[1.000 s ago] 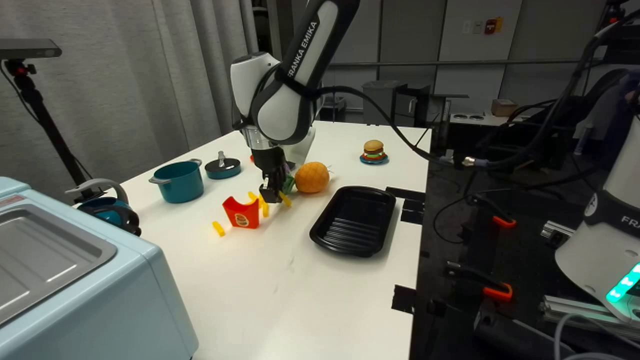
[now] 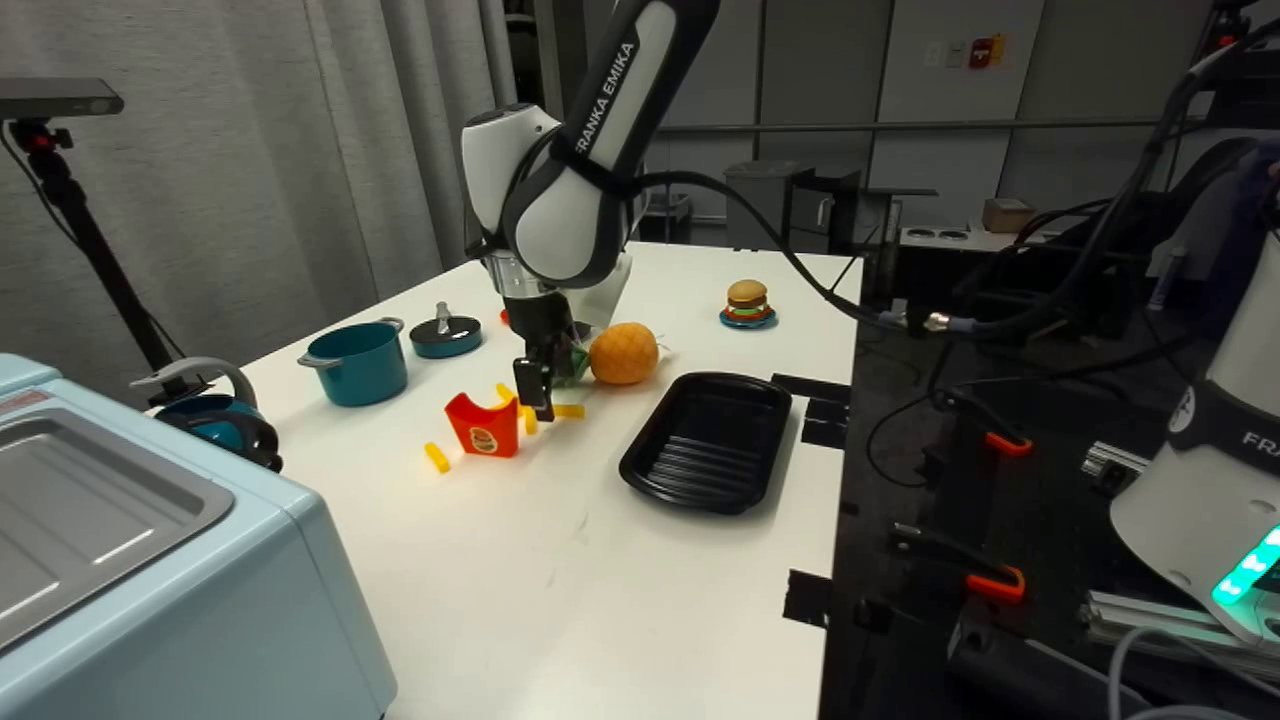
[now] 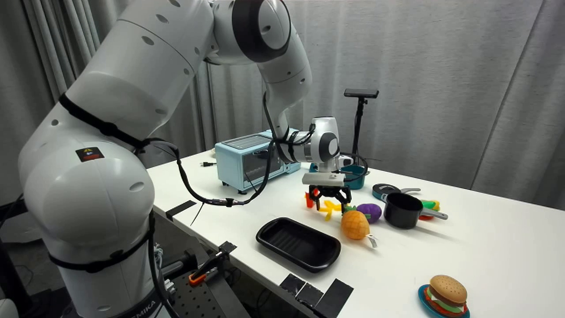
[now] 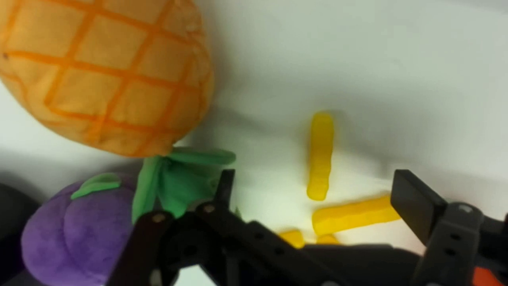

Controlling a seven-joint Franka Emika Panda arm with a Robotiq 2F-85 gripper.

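Note:
My gripper stands open low over the table, nothing held, its fingers wide apart. Between them in the wrist view lies a yellow fry, flat on the white surface. A second fry lies crosswise, its end against or under the right finger from this angle. Parts of other fries peek out behind the gripper body. In exterior view 1, the red fry box is left of the gripper, with a loose fry farther left.
A plush pineapple and purple eggplant crowd the left finger's side. The black tray sits empty nearby. Beyond are a teal pot, black saucepan and toy burger. Front table space is clear.
The fingers have spread apart. A fry that was tilted at the fingertips now lies flat on the table. The arm itself has barely moved.

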